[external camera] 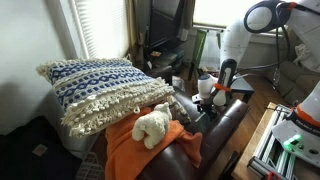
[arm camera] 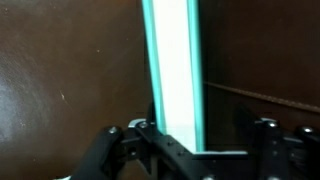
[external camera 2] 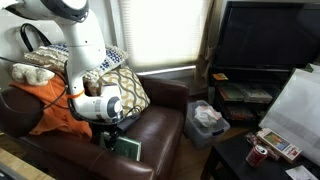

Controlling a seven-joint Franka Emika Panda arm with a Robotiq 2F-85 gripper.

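Note:
A flat teal-edged object with a pale face, perhaps a book (arm camera: 174, 60), runs up the middle of the wrist view. Its near end lies between the dark fingers of my gripper. The fingers stand part open; a dark gap shows on the right side of the object, while contact on the left is unclear. In exterior view 2 the green object (external camera 2: 128, 148) stands upright by the arm of the brown leather sofa (external camera 2: 165, 125), between my gripper's fingers. From exterior view 1 the fingertips are hard to make out.
An orange blanket (external camera: 135, 155), a white plush toy (external camera: 152, 126) and a patterned cushion (external camera: 105, 88) lie on the sofa. A clear plastic bin (external camera 2: 203, 125) stands on the floor. A can (external camera 2: 257, 155) sits on the dark table.

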